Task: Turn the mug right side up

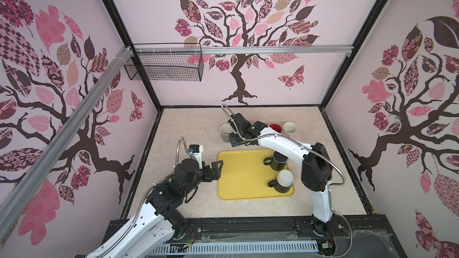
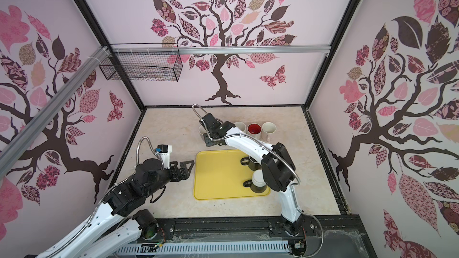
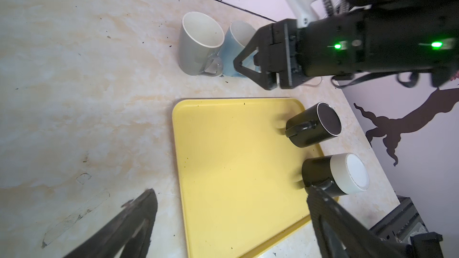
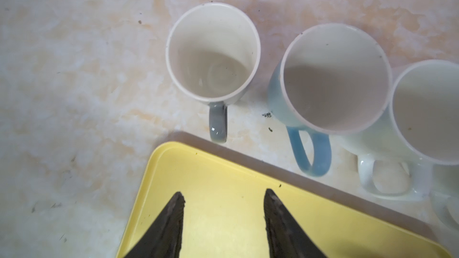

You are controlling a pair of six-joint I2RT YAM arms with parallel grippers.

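Two mugs stand on the yellow tray (image 3: 229, 153): a black mug (image 3: 313, 124) near its back right and a black-and-white mug (image 3: 334, 174) at its front right. Upright mugs stand behind the tray: a grey mug with a white inside, a light blue mug (image 4: 330, 76) and a white mug (image 4: 425, 110). My right gripper is above them and the tray, its fingers apart with nothing between. My left gripper hangs open over the table left of the tray.
A red-lined mug (image 2: 254, 130) and a cream mug (image 2: 269, 129) stand at the back right. A wire basket (image 1: 167, 67) hangs on the left of the back rail. The table left of the tray is clear.
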